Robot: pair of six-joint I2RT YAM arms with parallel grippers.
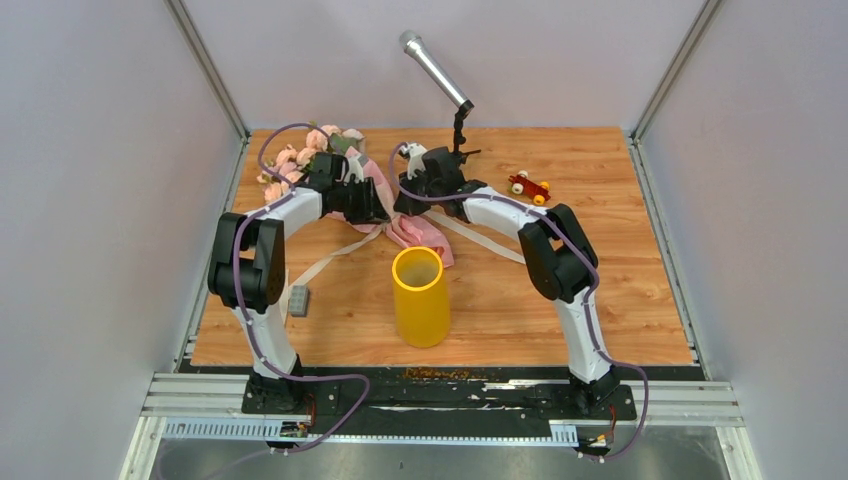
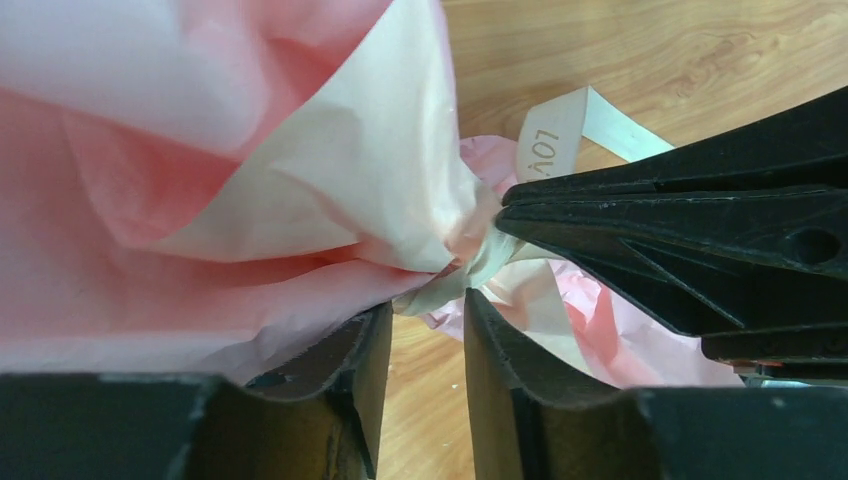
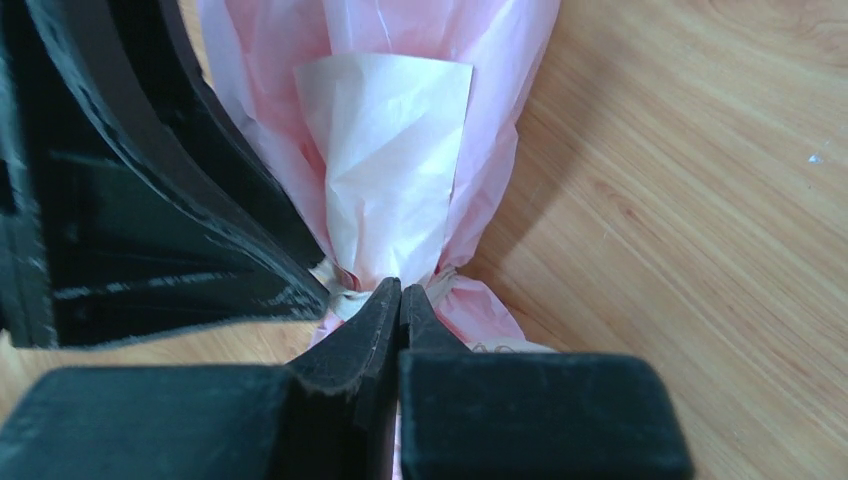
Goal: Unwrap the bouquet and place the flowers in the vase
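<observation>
The peach flowers (image 1: 285, 170) lie at the back left in pink wrapping (image 1: 420, 238), tied at the waist with a pale ribbon (image 2: 440, 292). The yellow vase (image 1: 421, 310) stands upright at front centre, its mouth close to the wrapping's lower end. At the tie, my left gripper is partly open, the ribbon crossing by its fingertips. Opposite it, my right gripper is shut with its tips against the tie. Whether it pinches any ribbon, I cannot tell. The left gripper's dark finger (image 3: 180, 200) fills the left of the right wrist view.
A microphone (image 1: 436, 72) on a stand rises at the back, close behind the right gripper. A red toy car (image 1: 529, 188) sits back right and a grey block (image 1: 299, 301) front left. Ribbon tails trail to both sides. The table's right front is clear.
</observation>
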